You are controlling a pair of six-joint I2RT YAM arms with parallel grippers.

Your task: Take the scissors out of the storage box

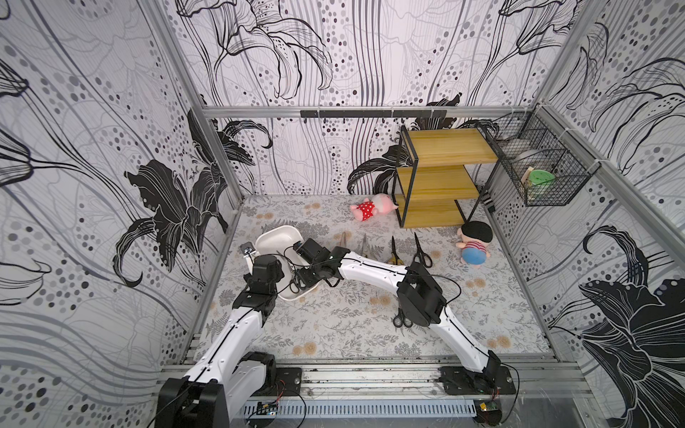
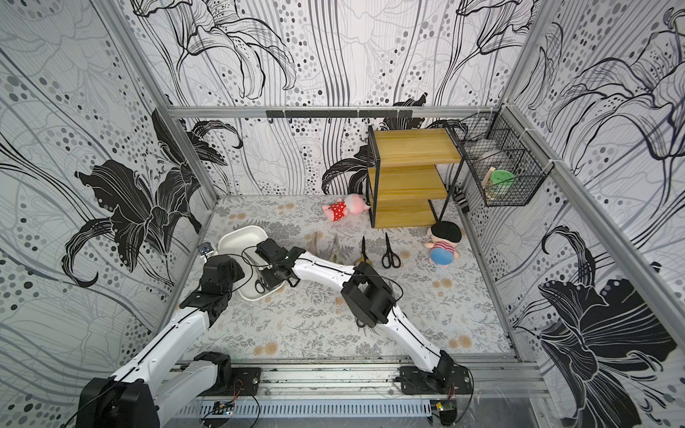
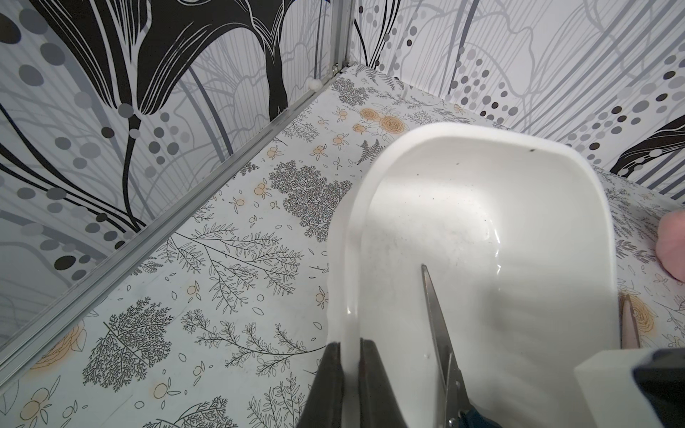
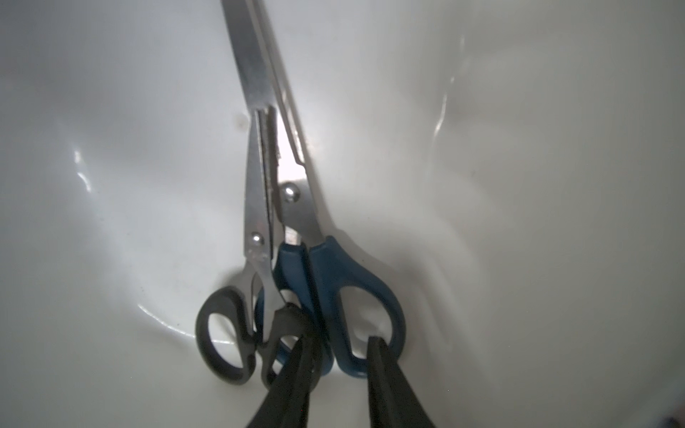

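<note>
The white storage box (image 1: 278,237) sits at the table's left. In it lie blue-handled scissors (image 4: 364,278) and black-handled scissors (image 4: 221,299), partly overlapping, blades pointing away. My left gripper is shut on the box's left rim, the white wall between its fingers. My right gripper hangs over the handles inside the box, part open, fingertips apart near the lower end of the handles; whether it touches them I cannot tell.
Several other scissors (image 1: 422,256) lie on the middle and right of the table. A pink doll (image 1: 367,210) lies at the back, a wooden shelf (image 1: 435,185) stands behind right, and a capped doll (image 1: 474,251) lies at the right.
</note>
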